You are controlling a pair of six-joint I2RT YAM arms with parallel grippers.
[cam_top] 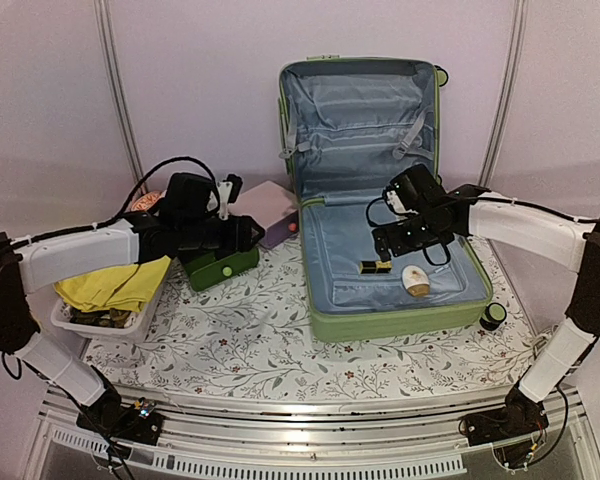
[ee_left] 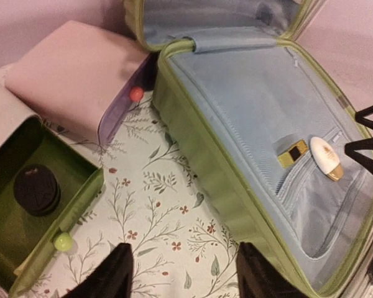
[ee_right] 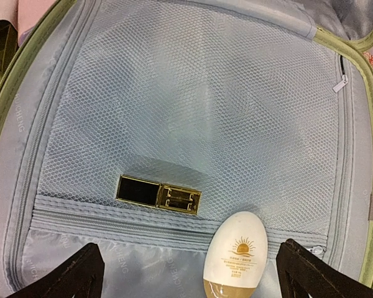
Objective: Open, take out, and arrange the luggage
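Observation:
The green suitcase (cam_top: 380, 325) stands open, lid upright, with blue lining. In its base lie a gold-and-black rectangular item (ee_right: 140, 189) and a white oval sunscreen bottle (ee_right: 236, 248). My right gripper hangs open above them, nothing between its fingers. My left gripper is over the table left of the suitcase, facing an open green box (ee_left: 74, 205) with a black round item (ee_left: 36, 186) inside. Its blurred fingers stand apart, nothing between them.
A pink-and-purple box (ee_left: 74, 74) lies behind the green box. A white bin (cam_top: 80, 322) with yellow cloth is at far left. A black-and-green wheel sticks out at the right of the suitcase. The table's front middle is clear.

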